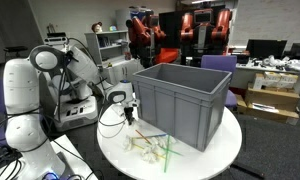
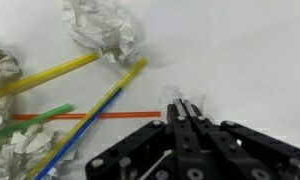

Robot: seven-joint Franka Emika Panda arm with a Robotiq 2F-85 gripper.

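Observation:
In the wrist view my gripper is shut, its dark fingertips together. A small whitish, crinkled scrap (image 2: 171,95) shows right at the tips; whether any of it is pinched between them cannot be told. To the left lie a yellow straw (image 2: 115,83), a blue straw (image 2: 83,128), an orange-red straw (image 2: 125,115) and a green straw (image 2: 48,115). A crumpled white paper (image 2: 102,27) sits at the upper left, with more paper along the left edge. From outside, the gripper (image 1: 131,121) is low over the round white table, just behind the straws and papers.
A large grey bin (image 1: 171,107) stands on the table (image 1: 212,153), close on the gripper's right. Straws and crumpled papers (image 1: 148,148) are scattered before it. Bare tabletop shows at the right of the wrist view.

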